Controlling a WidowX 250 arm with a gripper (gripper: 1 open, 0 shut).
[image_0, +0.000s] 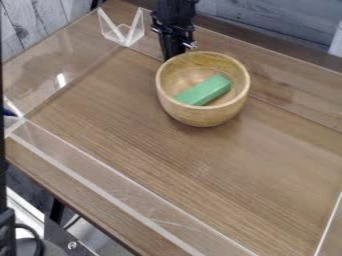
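My dark gripper (171, 47) is at the top centre of the camera view, shut, just above and behind the back left rim of a tan bowl (178, 107); whether it touches the rim I cannot tell, and nothing shows between its fingers. A green block (203, 90) lies inside the bowl, tilted diagonally.
A clear angular object (123, 28) stands at the upper left. The wooden tabletop (160, 180) is largely clear at the front and right. Its left side has clear, shiny strips along the edge.
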